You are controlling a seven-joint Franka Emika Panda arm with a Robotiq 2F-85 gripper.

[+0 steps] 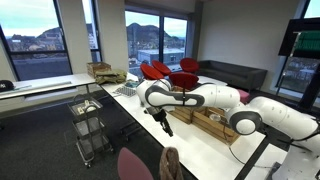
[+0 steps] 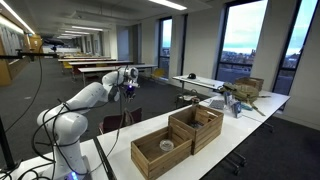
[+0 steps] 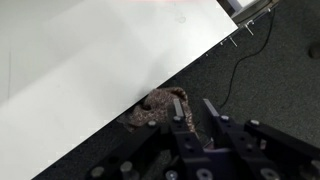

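Note:
A brownish patterned cloth (image 1: 171, 164) is below my gripper (image 1: 166, 129), with a visible gap between them in exterior view 1. It is beside the table edge, near a dark reddish chair back. In the wrist view, the crumpled cloth (image 3: 160, 102) shows just past the white table's edge, partly hidden behind the fingers (image 3: 179, 109). The two fingertips stand apart, so my gripper is open, and nothing is clearly held between them. What the cloth's lower part rests on is hidden. Exterior view 2 shows the gripper too small to make out details.
Wooden crates (image 2: 160, 152) stand on the white table (image 2: 120, 160). A wheeled metal cart (image 1: 90, 130) is across the aisle. The chair back (image 1: 132, 165) rises close to the cloth. Dark carpet (image 3: 275, 80) lies beyond the table edge, with a cable.

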